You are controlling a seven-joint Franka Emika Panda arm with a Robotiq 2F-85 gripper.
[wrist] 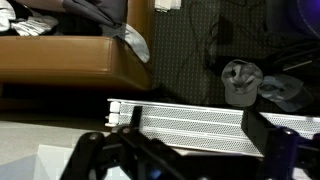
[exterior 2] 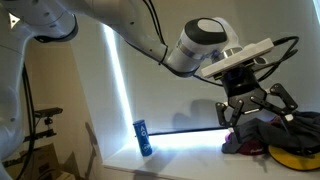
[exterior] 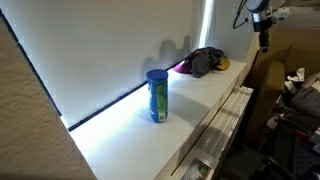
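Observation:
My gripper stands open in the wrist view, its dark fingers (wrist: 96,158) wide apart with nothing between them. Beneath it are a white slotted vent (wrist: 190,122) and the floor. In exterior view 1 the gripper (exterior: 263,43) is high at the far right, pointing down, beyond the ledge's edge. A blue cylindrical can (exterior: 157,96) stands upright on the white ledge (exterior: 120,150), well away from the gripper. At the ledge's far end lies a heap of dark cloth items (exterior: 203,61), with pink at its side. In exterior view 2 this heap (exterior 2: 272,138) shows red and yellow parts too.
A brown leather seat (wrist: 75,62) borders the vent in the wrist view. Grey caps (wrist: 240,82) lie on the dark floor. The ledge between can and heap is clear; a wall (exterior: 110,45) runs along its back.

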